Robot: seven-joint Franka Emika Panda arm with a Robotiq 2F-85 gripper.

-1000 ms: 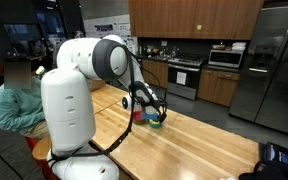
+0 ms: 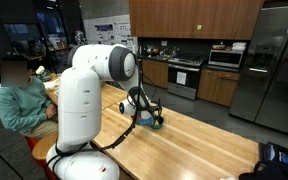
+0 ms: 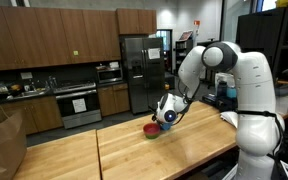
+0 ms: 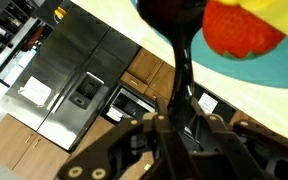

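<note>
In the wrist view my gripper points at a light blue plate (image 4: 264, 72), with a dark, glossy long object (image 4: 168, 14) at its fingertips. The fingers look shut on that object, though its full shape is cut off by the frame. Lying on the plate beside it are a red round item (image 4: 242, 28) and a yellow item (image 4: 282, 12). From outside, the gripper (image 2: 144, 115) is low over the blue plate (image 2: 146, 122), and its fingertips are too small to make out.
Next to the blue plate stands a reddish bowl with some green (image 3: 152, 130). Much of the wooden table (image 2: 199, 145) is bare. A seated person (image 2: 22, 105) is at the left, and dark items (image 2: 274, 160) lie at the right corner.
The gripper and wrist have shifted slightly left in exterior view 1. They now cover much of the red item that showed beside the blue plate before.
</note>
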